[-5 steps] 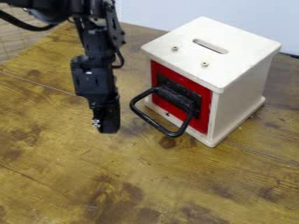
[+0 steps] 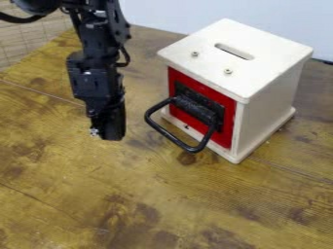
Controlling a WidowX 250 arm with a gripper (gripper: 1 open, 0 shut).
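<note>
A white wooden box [image 2: 268, 97] with a slot on top stands at the right, its red front [image 2: 228, 131] facing left and carrying a black panel and a black loop handle [image 2: 182, 142] that juts out toward the arm. My gripper [image 2: 107, 128] hangs just above the table, left of the handle and apart from it. It looks shut, with nothing visible between its fingers, though the dark fingers are hard to make out.
The wooden table [image 2: 156, 204] is clear in the foreground and to the left. A white wall [image 2: 208, 12] stands behind the box, and a wire mesh [image 2: 19, 39] is at the back left.
Over the last second my gripper has shifted slightly to the left. The box and its handle have not visibly moved.
</note>
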